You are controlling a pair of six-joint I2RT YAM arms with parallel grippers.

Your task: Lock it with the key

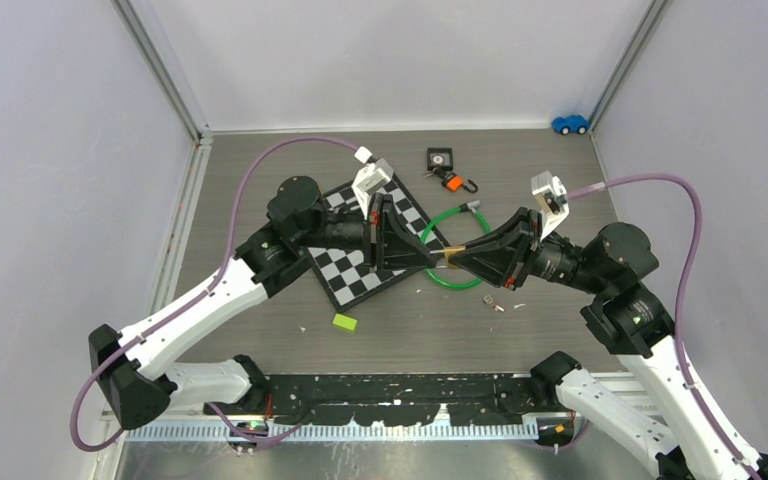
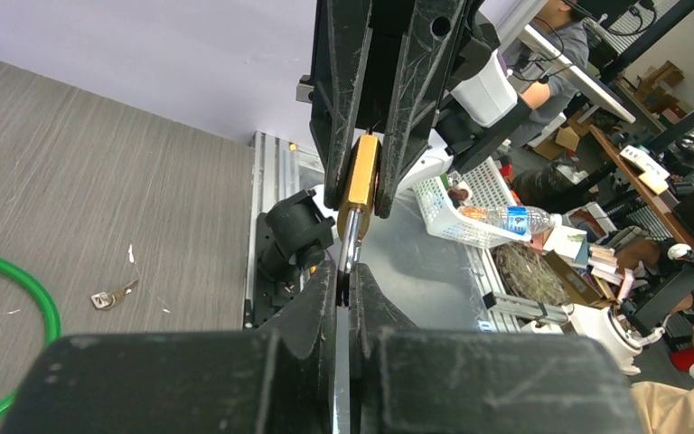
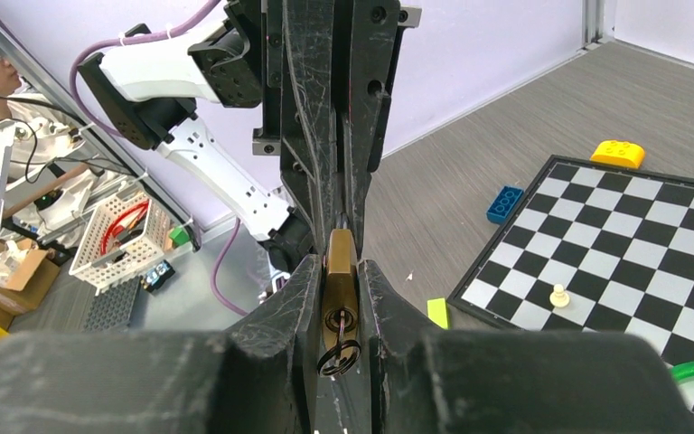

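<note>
A brass padlock [image 2: 361, 172] [image 3: 341, 271] with a silver shackle is held between both grippers over the table. My right gripper [image 1: 452, 256] is shut on its brass body; in the right wrist view a key with a ring [image 3: 338, 357] sits at the lock's end facing the camera. My left gripper [image 1: 428, 260] is shut on the silver shackle [image 2: 352, 237], in line with the right one, the two almost tip to tip.
Below lie a chessboard [image 1: 345, 275], green hose [image 1: 460, 285], keys [image 1: 492, 302] and green block [image 1: 345, 322]. A black item with orange [image 1: 453, 182] and blue car [image 1: 570, 124] are at the back.
</note>
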